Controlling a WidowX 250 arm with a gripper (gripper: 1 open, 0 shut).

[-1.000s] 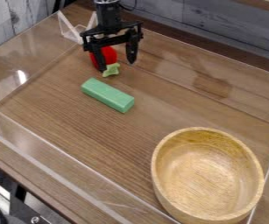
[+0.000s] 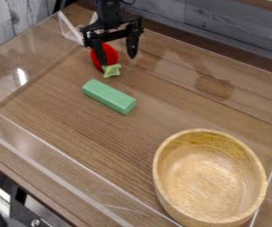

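My black gripper is at the top centre of the camera view, open, above a red round object with a green leafy top. A green rectangular block lies lower down on the wooden table.
A large yellow bowl sits at the lower right. The table is bare at the lower left and at the right middle. A pale wall edge runs along the upper left.
My gripper has moved slightly up, uncovering more of the red object. The block and bowl have not moved.
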